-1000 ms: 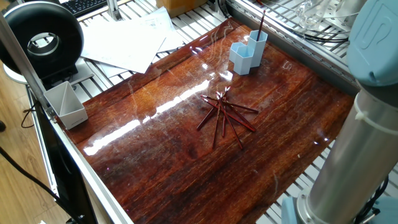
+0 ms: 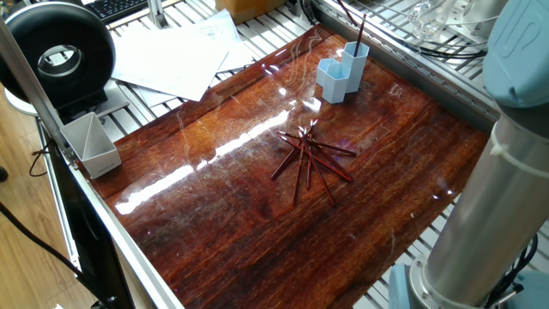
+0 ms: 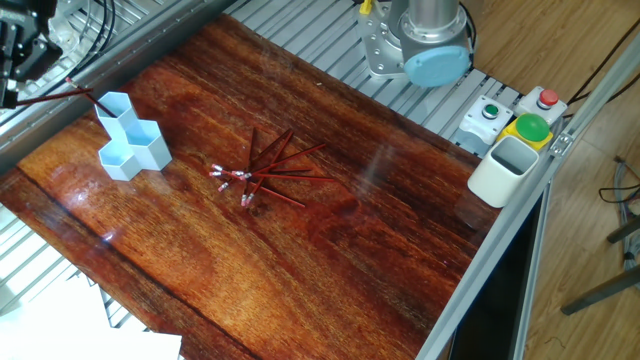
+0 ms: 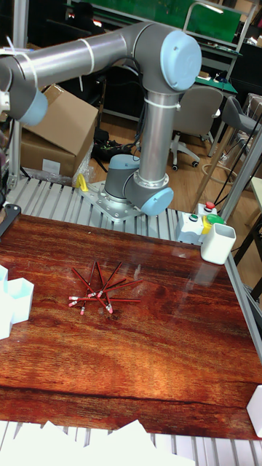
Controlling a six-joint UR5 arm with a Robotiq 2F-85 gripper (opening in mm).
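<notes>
At the far left edge of exterior view 2, my black gripper (image 3: 10, 98) is partly cut off. It appears shut on a dark red pencil (image 3: 45, 97) that juts out sideways toward the pale blue hexagonal holder (image 3: 152, 158). Another pencil (image 3: 93, 98) leans in the holder's far cell, and in exterior view 1 this one (image 2: 359, 36) stands out of the far cell. Several dark red pencils (image 3: 305, 179) lie crossed in a loose pile on the brown wooden board, their pale ends bunched together. Exterior view 3 shows the same pile (image 4: 124, 300), but the fingers are out of its view.
A white cup (image 3: 490, 185) stands at a board corner near the emergency-stop buttons (image 3: 547, 98). A neighbouring corner has another white container (image 2: 92, 146). Papers (image 2: 176, 64) lie beyond the board's edge. Much of the board around the pile is bare.
A thin dark stick at the top edge of exterior view 1 reaches further into view, near the holder. The arm's blue joint has shifted slightly right. Pile and holder have stayed put.
</notes>
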